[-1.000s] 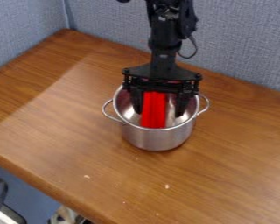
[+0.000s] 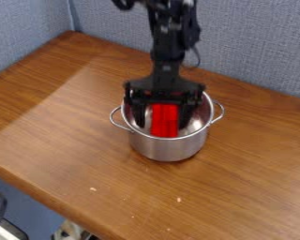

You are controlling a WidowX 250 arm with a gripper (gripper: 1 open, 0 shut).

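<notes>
A steel pot (image 2: 168, 145) with two side handles stands on the wooden table (image 2: 78, 150). Inside it is a red block (image 2: 165, 120). My black gripper (image 2: 164, 108) reaches down from above into the pot, its fingers around the upper part of the red block. The gripper is blurred, and I cannot tell whether its fingers touch the block.
The table is clear around the pot. Grey padded walls (image 2: 253, 52) stand behind it. A black cable (image 2: 0, 216) hangs past the table's edge at the lower left.
My gripper has shifted slightly left and is blurred with motion. The pot has hardly moved.
</notes>
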